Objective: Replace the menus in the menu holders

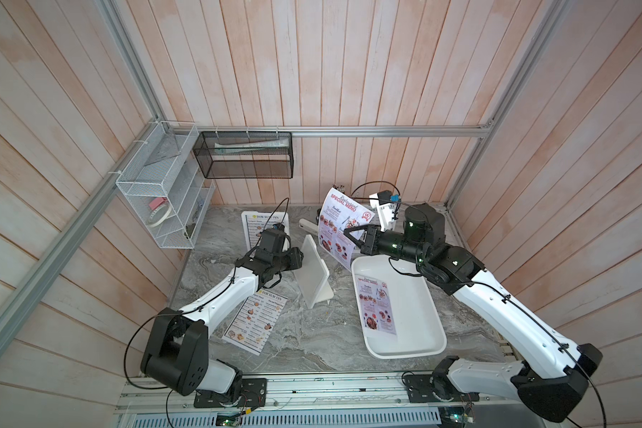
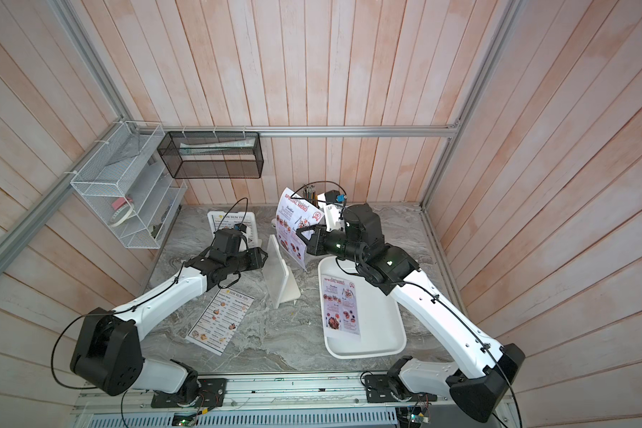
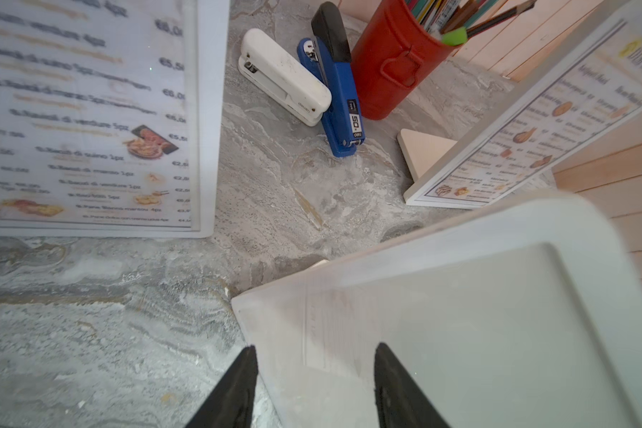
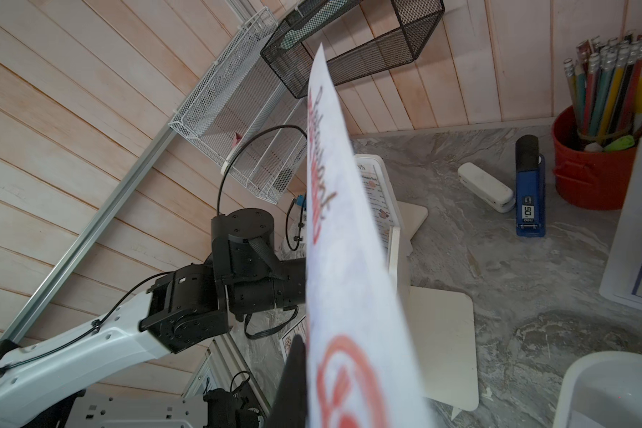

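An empty white menu holder [image 1: 312,274] stands tilted mid-table, its clear-fronted panel [image 3: 435,314] filling the lower right of the left wrist view. At its left edge is my left gripper, fingers parted; contact with the panel is unclear. My right gripper [image 1: 349,237] is shut on the special menu [image 1: 339,221], a thin sheet held up behind and right of the holder and seen nearly edge-on in the right wrist view. A dim sum menu [image 1: 256,319] lies flat at front left. Another special menu [image 1: 376,303] rests in the white tray [image 1: 417,314].
Behind the left arm stands a filled menu holder [image 1: 254,222]; another filled holder [image 3: 542,107] is at the back right. A white stapler [image 3: 285,75], blue stapler [image 3: 339,100] and red pencil cup [image 3: 392,60] stand at the back. Front-centre table is clear.
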